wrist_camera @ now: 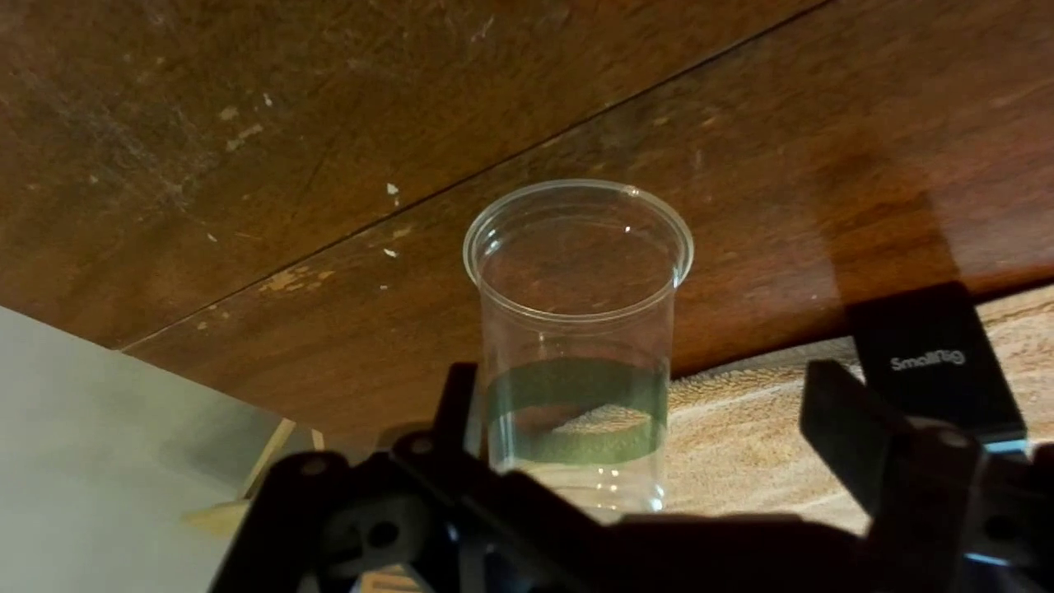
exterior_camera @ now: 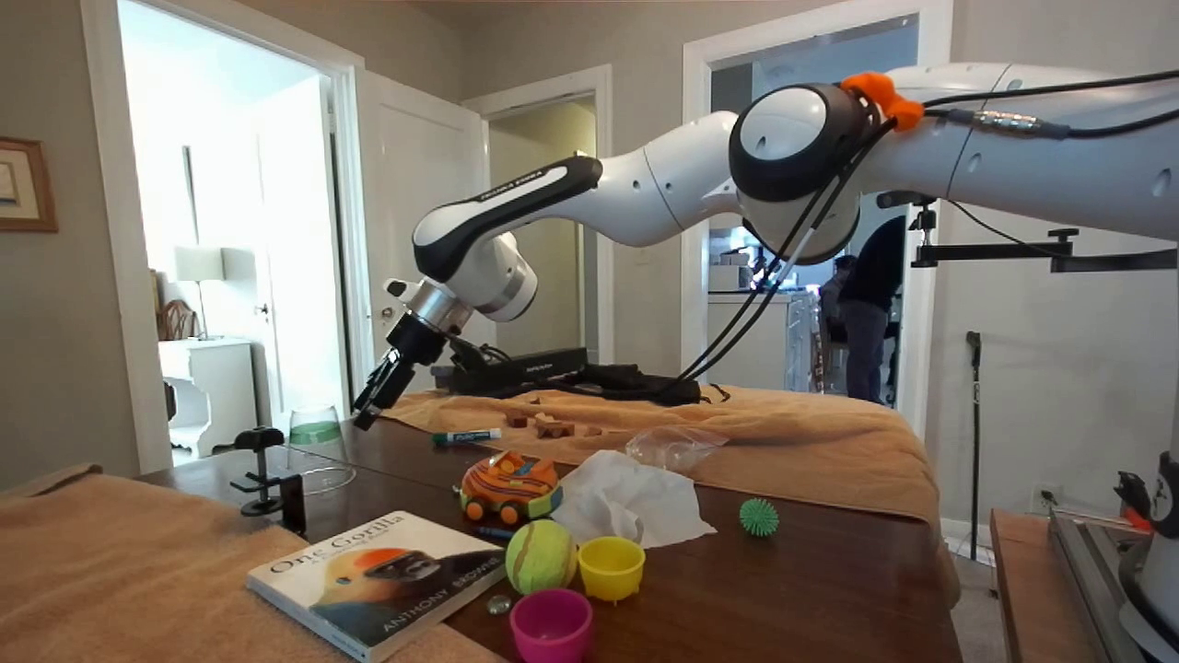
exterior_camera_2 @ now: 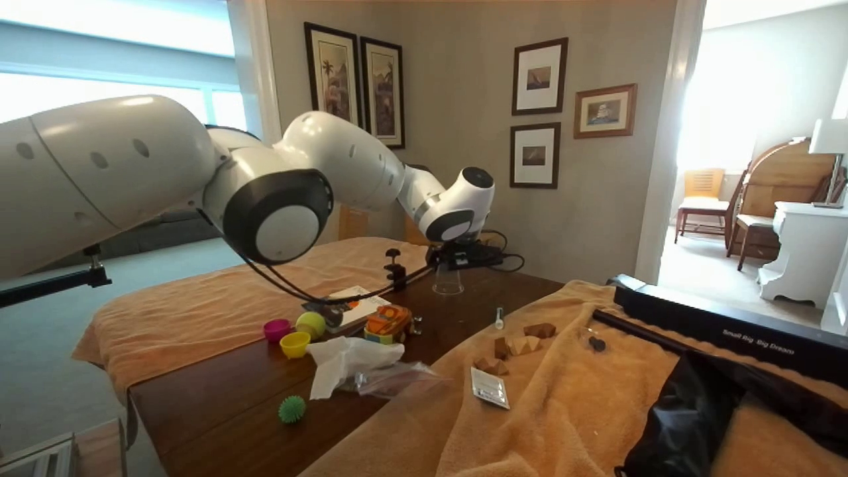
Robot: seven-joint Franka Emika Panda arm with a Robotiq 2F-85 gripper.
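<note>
A clear plastic cup [wrist_camera: 583,336] with a green band [wrist_camera: 579,410] fills the middle of the wrist view. In exterior view 1 the same cup [exterior_camera: 317,429] is on the far left part of the dark table. My gripper is open; one finger [wrist_camera: 456,410] appears beside the cup's left side, while the other finger [wrist_camera: 840,430] is well clear on the right. Seen from exterior view 1, the gripper [exterior_camera: 369,411] slants down just right of the cup. Nothing is held. The cup's lower end is partly hidden by the gripper body in the wrist view.
A black clamp [exterior_camera: 262,473] stands near the cup. Farther right are a marker [exterior_camera: 466,436], toy car [exterior_camera: 509,487], book [exterior_camera: 376,580], tennis ball [exterior_camera: 542,556], yellow cup [exterior_camera: 611,567], pink cup [exterior_camera: 552,625] and spiky green ball [exterior_camera: 758,516].
</note>
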